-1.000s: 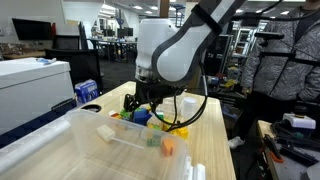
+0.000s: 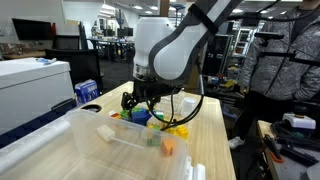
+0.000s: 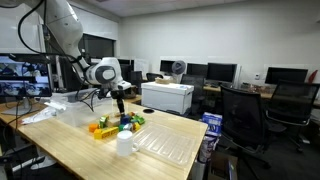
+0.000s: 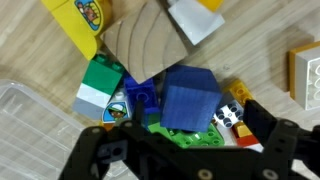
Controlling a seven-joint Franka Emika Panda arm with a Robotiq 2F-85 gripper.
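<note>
In the wrist view a dark blue cube [image 4: 190,98] lies between the spread fingers of my gripper, which is open and holds nothing. The fingers stand on either side of it; whether they touch it cannot be told. Around the cube lie a green block [image 4: 103,72], a smaller blue piece [image 4: 143,93], a tan wooden disc [image 4: 140,42] and a yellow piece [image 4: 85,18]. Exterior view 1 shows the gripper [image 2: 147,101] low over this cluster, with the blue cube [image 2: 140,116] just below it.
A clear plastic bin [image 2: 130,150] stands in front of the cluster. Beyond the blocks is a white mug [image 3: 125,143], and a pale tray [image 3: 167,144] lies farther right. Bare wooden tabletop [image 3: 95,155] shows at the front.
My gripper has shifted slightly sideways and sits at about the same height over the blocks. The bin, mug and blocks show no clear movement.
</note>
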